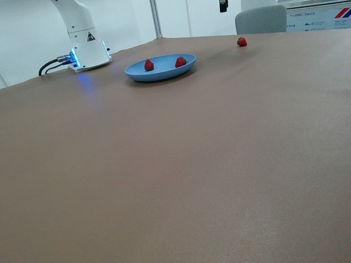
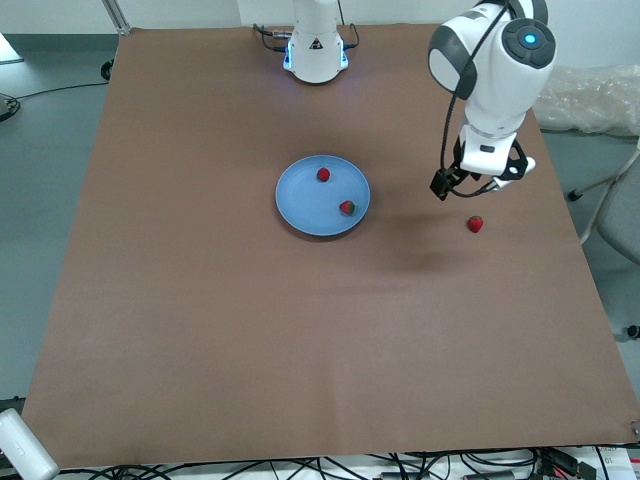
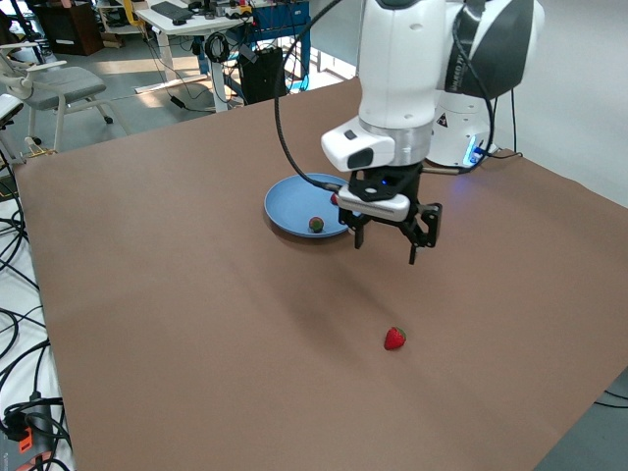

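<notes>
A blue plate [image 2: 322, 208] holds two strawberries, one near its middle [image 2: 323, 174] and one [image 2: 347, 207] toward its right. A third strawberry [image 2: 475, 224] lies alone on the brown table, right of the plate; the right view shows it [image 3: 394, 339] in the foreground. My black gripper [image 2: 442, 188] hangs above the table between plate and lone strawberry, slightly behind that berry in the left view. In the right view two dark fingers point down, apart, with nothing seen between them.
The brown table [image 2: 250, 340] is otherwise largely bare. A white robot base [image 2: 315, 55] stands at the back. Cables run along the table's edges, and a grey chair [image 2: 620, 215] stands beside it.
</notes>
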